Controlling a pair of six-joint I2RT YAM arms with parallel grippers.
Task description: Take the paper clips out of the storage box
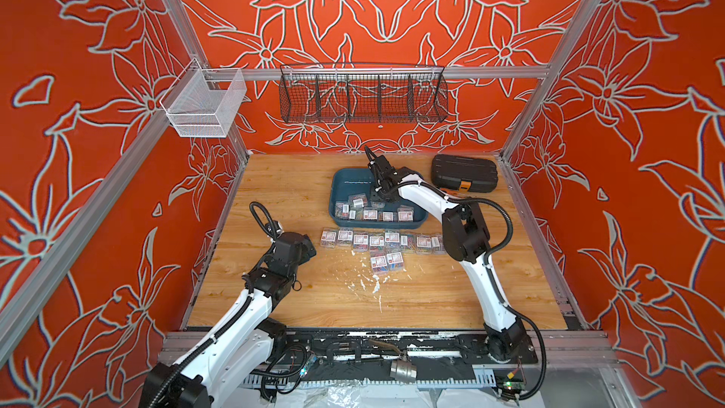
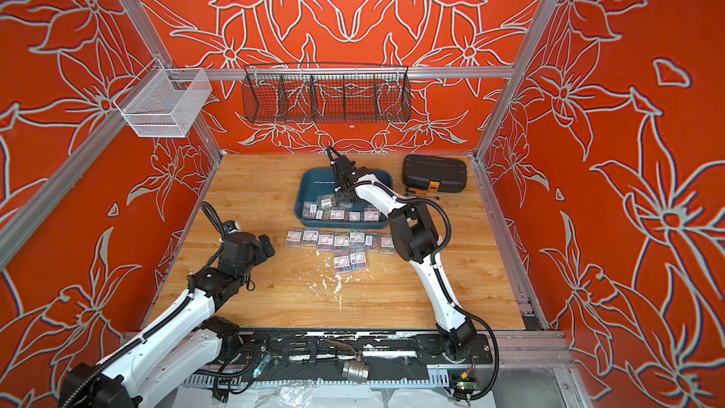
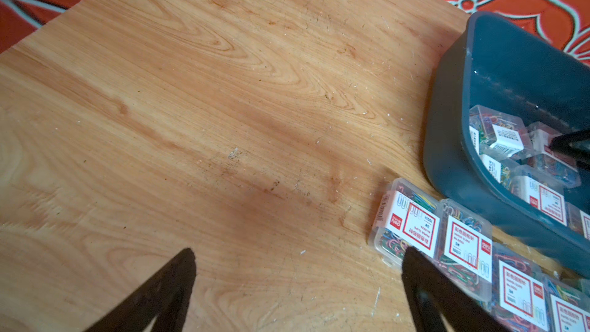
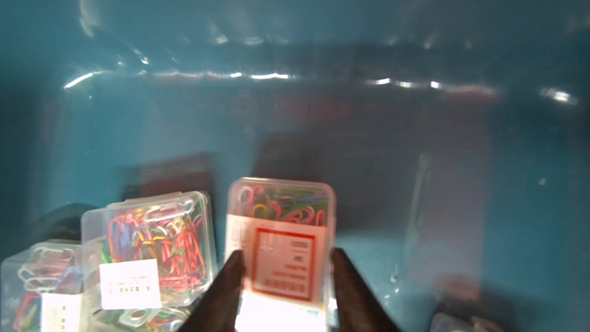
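Observation:
A teal storage box (image 1: 347, 178) holds several clear paper-clip cases (image 4: 147, 233) with coloured clips. Inside it, my right gripper is shut on a case with a red-framed label (image 4: 279, 239), seen in the right wrist view. Outside, along the box's front, lies a row of similar cases (image 3: 464, 249), with two more (image 1: 386, 261) in front of that row. My left gripper is open over bare wood at the left of the table, empty between its fingers.
A black tool case (image 1: 463, 173) lies right of the box. A black wire basket (image 1: 362, 98) and a white basket (image 1: 204, 113) hang on the walls. The table (image 1: 256, 181) is clear at the left and at the front.

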